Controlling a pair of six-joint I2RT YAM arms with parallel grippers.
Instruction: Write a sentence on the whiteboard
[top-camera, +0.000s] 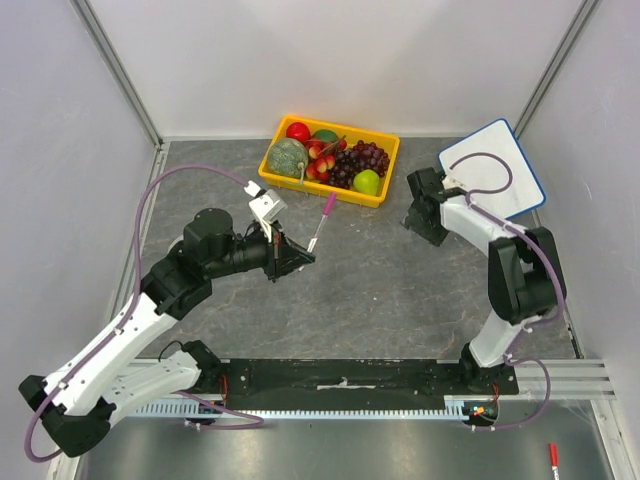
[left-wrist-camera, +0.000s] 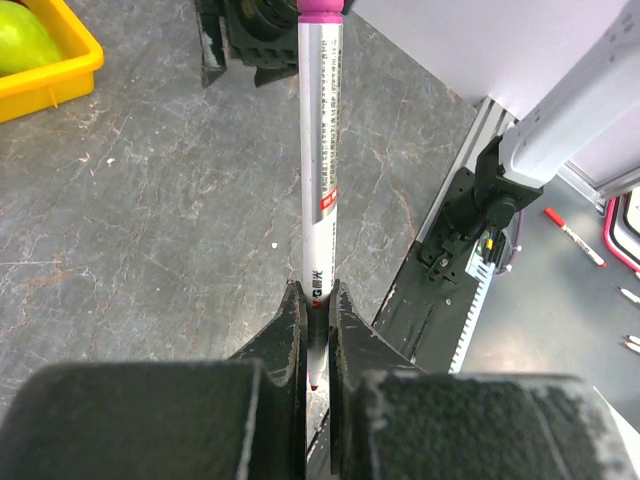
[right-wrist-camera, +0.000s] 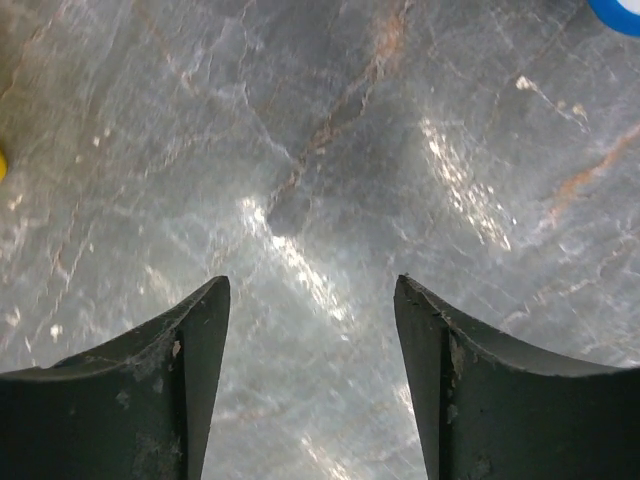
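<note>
A white marker with a pink cap (left-wrist-camera: 320, 150) stands tilted in my left gripper (top-camera: 308, 257), which is shut on its lower end above the middle of the table. In the left wrist view the marker rises upward from between the dark fingers. My right gripper is part open, with only bare table visible between its fingertips. From above, that gripper is over the table just left of the whiteboard. The blue-edged whiteboard (top-camera: 498, 165) lies at the back right, partly covered by the right arm; no writing shows on its visible part.
A yellow basket (top-camera: 283, 182) of fruit stands at the back. A red marker (top-camera: 554, 456) lies off the front right, beyond the table edge. The grey table (top-camera: 370, 290) is clear in its middle and front.
</note>
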